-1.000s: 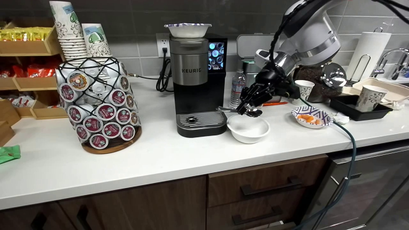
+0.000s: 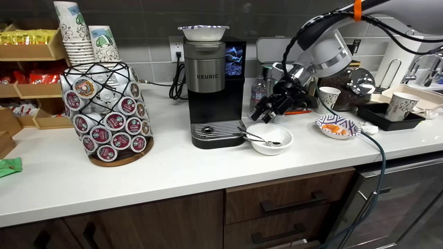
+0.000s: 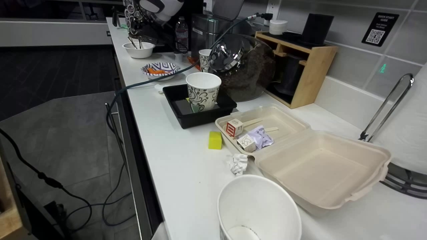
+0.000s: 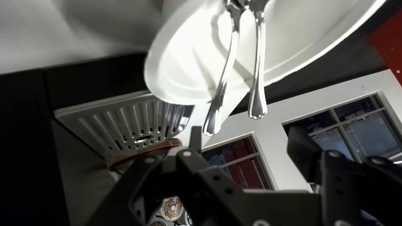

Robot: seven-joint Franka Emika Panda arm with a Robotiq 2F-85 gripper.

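A white bowl (image 2: 269, 148) stands on the counter just right of the coffee maker. Two metal utensils rest in it, their handles leaning over the left rim; one shows a spoon head (image 2: 274, 144). Close up in the wrist view, both silver handles (image 4: 257, 75) stick out past the rim of the bowl (image 4: 171, 84). Just behind and above the bowl is my gripper (image 2: 262, 115), its fingers (image 4: 301, 150) spread apart. The handle ends appear in the gap between the fingers in that view, but neither finger grips them.
The coffee maker (image 2: 214, 83) stands close on the left, a water bottle (image 2: 257, 96) behind. To the right are a patterned bowl of carrots (image 2: 337, 128) and a black tray (image 2: 386, 118). The counter front left of the bowl is clear.
A second ago the gripper held the utensils above the bowl; now they lie in it, released. The gripper has opened and shifted slightly to the left.
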